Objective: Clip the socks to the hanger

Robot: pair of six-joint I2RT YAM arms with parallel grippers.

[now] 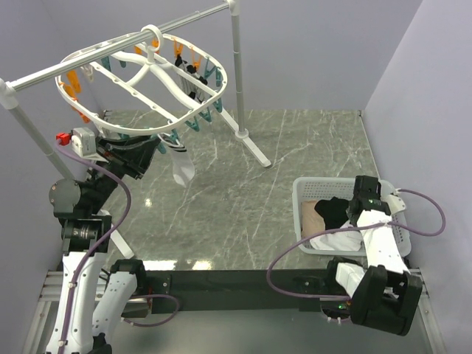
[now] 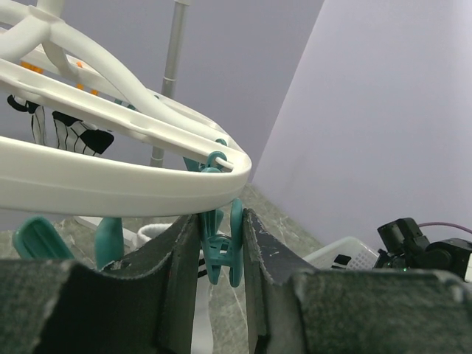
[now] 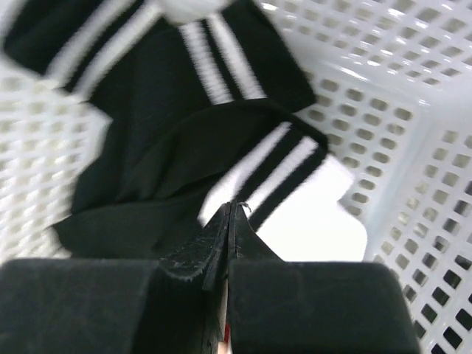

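Note:
The white oval hanger (image 1: 110, 114) hangs from a rail, with teal and orange clips round its rim. My left gripper is shut on a teal clip (image 2: 214, 248) under the hanger's near edge. A white sock (image 1: 183, 168) with dark stripes hangs close by; in the left wrist view its lower part shows behind the fingers, and its join to the clip is hidden. Over the basket, my right gripper is shut, with nothing showing between its fingertips. Below lie black socks (image 3: 169, 140) with white stripes and a white sock (image 3: 317, 228) with black stripes.
The white perforated basket (image 1: 298, 214) stands on the floor at right, close to the wall. Small black-and-white striped socks (image 2: 77, 135) hang at the hanger's far side. A stand leg (image 1: 254, 147) reaches across the grey floor; the middle is clear.

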